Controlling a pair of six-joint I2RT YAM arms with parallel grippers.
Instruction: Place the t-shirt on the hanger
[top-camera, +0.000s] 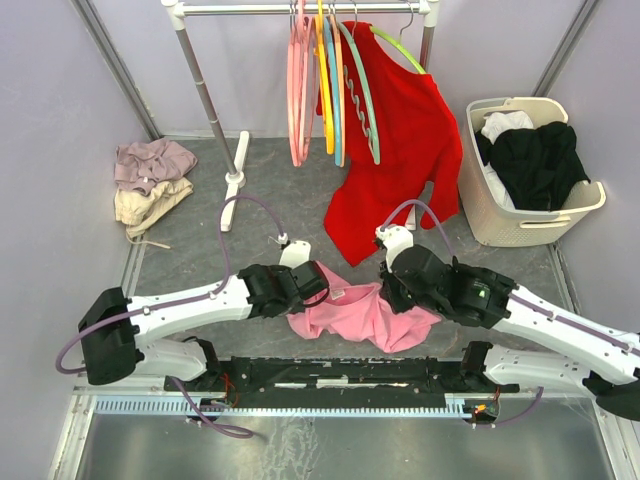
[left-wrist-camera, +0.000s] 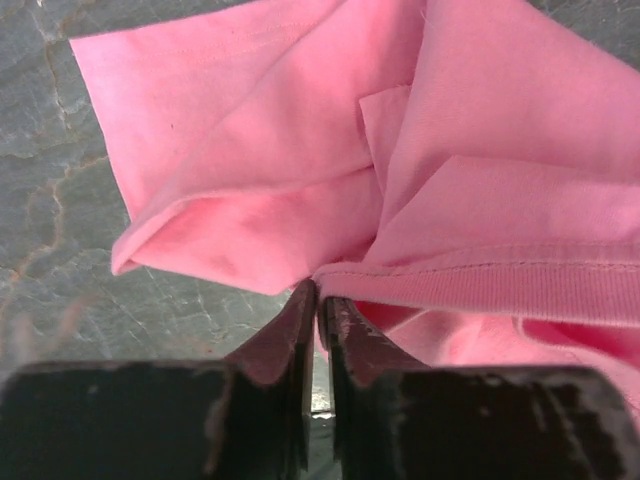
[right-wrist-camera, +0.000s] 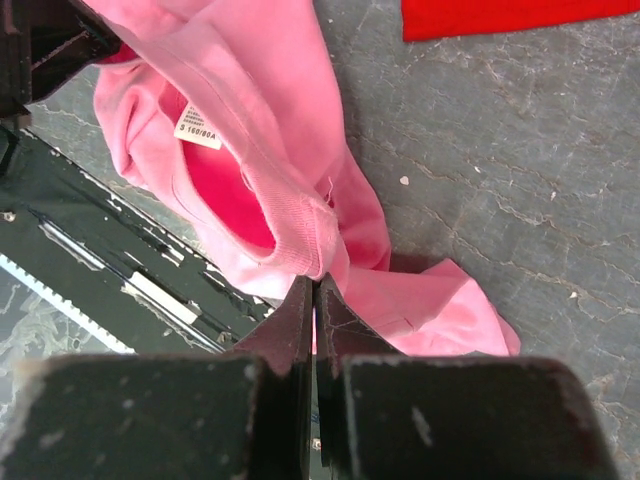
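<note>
The pink t-shirt (top-camera: 360, 318) lies loosely bunched on the grey floor in front of me, its neck opening and white label (right-wrist-camera: 197, 128) showing in the right wrist view. At the left part of the neckband, my left gripper has a fold of pink cloth between its nearly closed fingers. My right gripper is shut on the other end of the neckband, its fingertips together at the ribbed edge. Several empty hangers (top-camera: 327, 90) hang from the rack above, pink, yellow, blue and green among them.
A red garment (top-camera: 405, 150) hangs on a green hanger at the rack's (top-camera: 300, 9) right. At the right stands a beige basket (top-camera: 520, 233) with dark and white clothes. Folded clothes (top-camera: 153, 180) lie at left. Grey floor is clear between them and the shirt.
</note>
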